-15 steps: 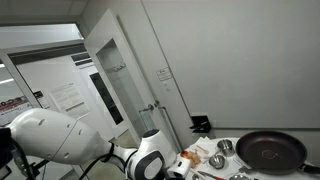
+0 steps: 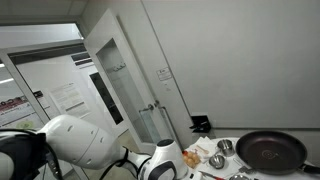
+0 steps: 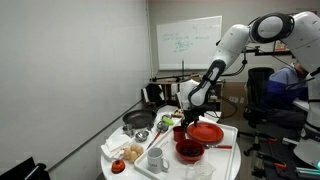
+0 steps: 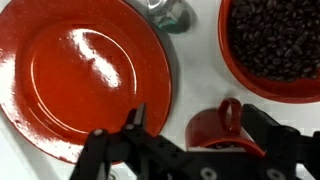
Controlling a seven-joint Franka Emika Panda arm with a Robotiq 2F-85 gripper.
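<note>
In the wrist view my gripper stands open above the table, nothing between its fingers. A red mug (image 4: 207, 127) lies below the gap, nearer the right finger, its handle pointing up in the picture; its lower part is hidden by the gripper. To the left is an empty red plate (image 4: 95, 75). At upper right sits a red bowl (image 4: 240, 55) full of dark coffee beans (image 4: 275, 38). In exterior view 2 the mug (image 3: 180, 134) stands beside the plate (image 3: 205, 132), behind the bowl (image 3: 189, 153). Fingertips are hard to make out there.
A shiny cup (image 4: 170, 13) stands between plate and bowl. A black pan (image 2: 271, 151) and small metal bowls (image 2: 226, 147) occupy the far end. A white mug (image 3: 155, 159) and clear containers (image 3: 200, 171) stand near the front edge.
In exterior view 1 the arm is lower and slightly further right than about a second ago. The pan and small bowls have stayed put.
</note>
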